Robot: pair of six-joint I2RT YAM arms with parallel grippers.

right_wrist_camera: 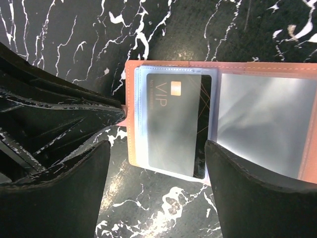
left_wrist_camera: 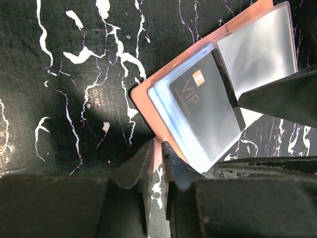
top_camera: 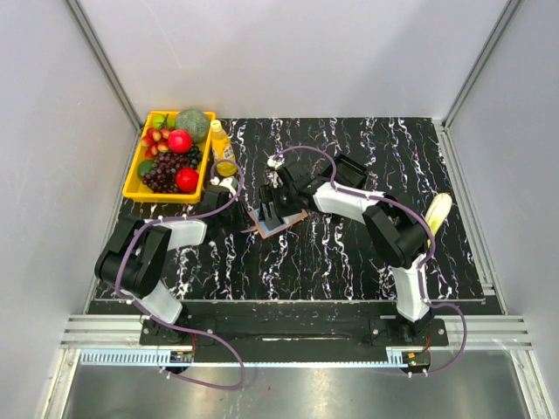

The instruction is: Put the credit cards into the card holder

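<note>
The pink card holder [top_camera: 293,220] lies open near the table's middle, with a dark VIP card [left_wrist_camera: 203,99] [right_wrist_camera: 172,124] in its clear blue-edged sleeves and a clear pocket [right_wrist_camera: 262,119] alongside. My left gripper is at the holder's lower corner, its tips close together around the pink edge; how firmly is unclear. My right gripper is open above the holder, its two fingers either side of the VIP card, apparently holding nothing.
A yellow fruit basket [top_camera: 133,185] and a juice bottle [top_camera: 219,140] stand at the back left. A black object [top_camera: 349,166] lies behind the right arm, a pale yellow item [top_camera: 438,212] at the right. The front table is clear.
</note>
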